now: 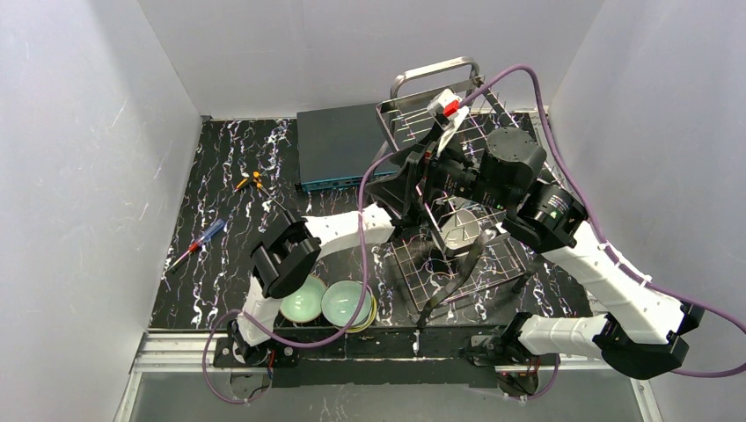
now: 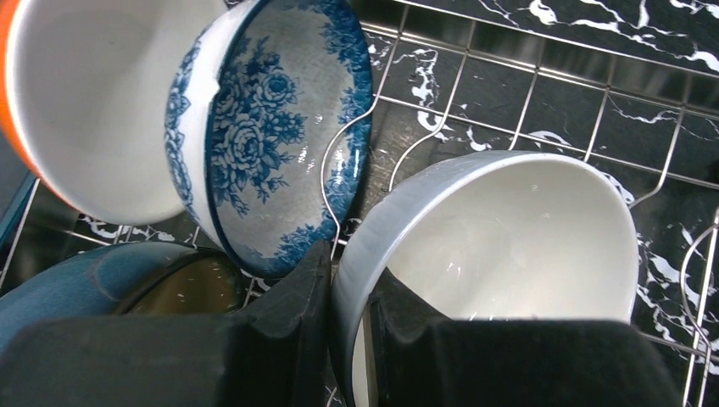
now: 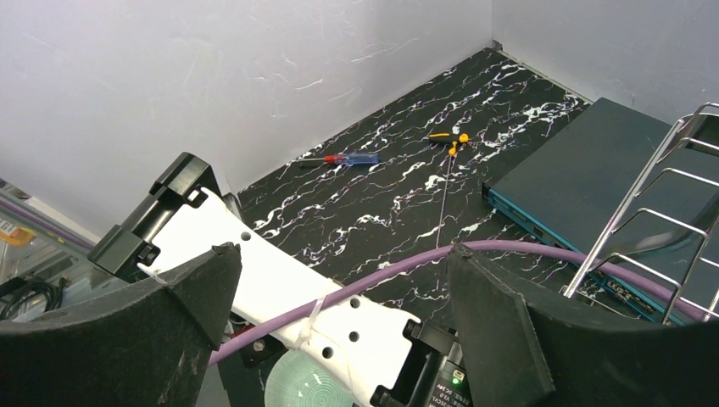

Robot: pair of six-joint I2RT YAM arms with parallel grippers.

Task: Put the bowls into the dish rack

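Note:
Inside the dish rack [image 1: 466,272], my left gripper is shut on the rim of a white bowl [image 2: 517,237]. Beside it in the left wrist view stand a blue floral bowl [image 2: 263,127], an orange-rimmed white bowl [image 2: 102,102] and a blue bowl [image 2: 85,280]. My right gripper is open above the rack's left side, with the left arm below it. Green bowls [image 1: 301,303] and a stack of bowls [image 1: 343,303] sit at the front of the counter.
A flat dark box [image 1: 339,141] lies behind. Screwdrivers [image 1: 211,231] lie on the left of the marble counter, which is otherwise fairly clear. Walls enclose both sides and the back; a purple cable loops over both arms.

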